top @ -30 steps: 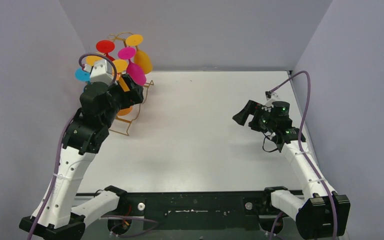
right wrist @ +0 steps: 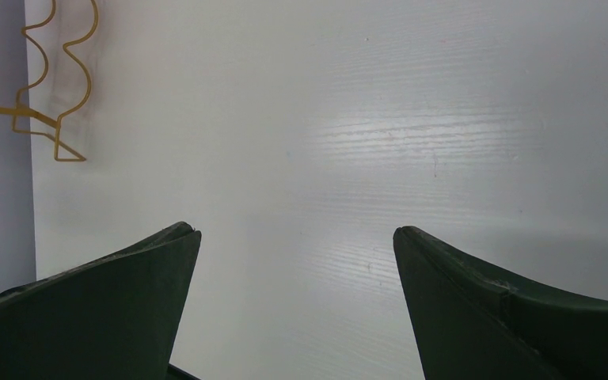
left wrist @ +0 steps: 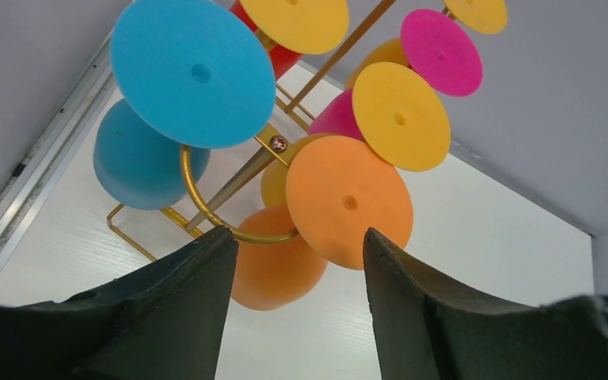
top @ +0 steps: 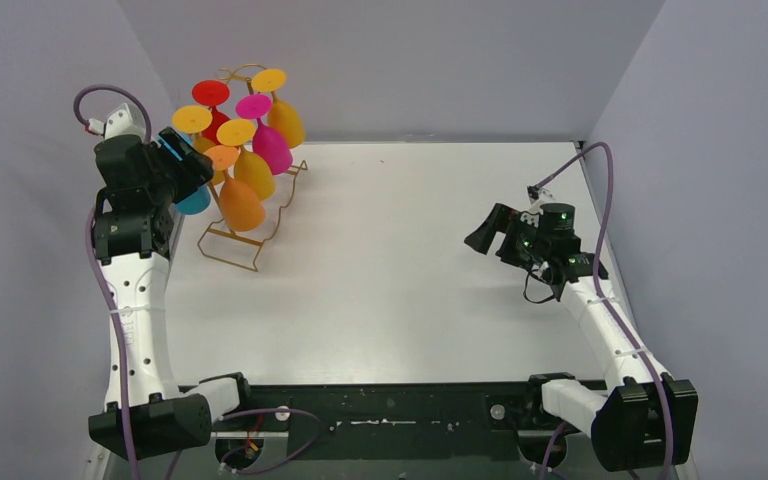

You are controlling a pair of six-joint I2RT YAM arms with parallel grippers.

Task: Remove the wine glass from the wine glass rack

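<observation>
A gold wire rack [top: 232, 237] at the left of the table carries several coloured wine glasses hung upside down, bases up. In the left wrist view a blue glass base [left wrist: 194, 73] and an orange glass base [left wrist: 349, 201] are nearest. My left gripper hovers above the rack's near end, its fingers apart with nothing held between them; the orange base shows beyond the gap. From the top, my left gripper [top: 186, 162] partly covers the blue glass [top: 194, 202]. Far to the right, my right gripper [top: 490, 233] is open and empty above the table.
Bare white table [top: 390, 290] fills the middle between the arms. Grey walls [top: 700, 230] stand at the back and sides, the left one close to the left arm. Neighbouring glasses, such as the pink one [top: 271, 148], hang closely packed.
The left arm has swung leftward across the rack, from over the orange and yellow glasses to over the blue one. Those glasses now show. My right arm has stayed nearly still.
</observation>
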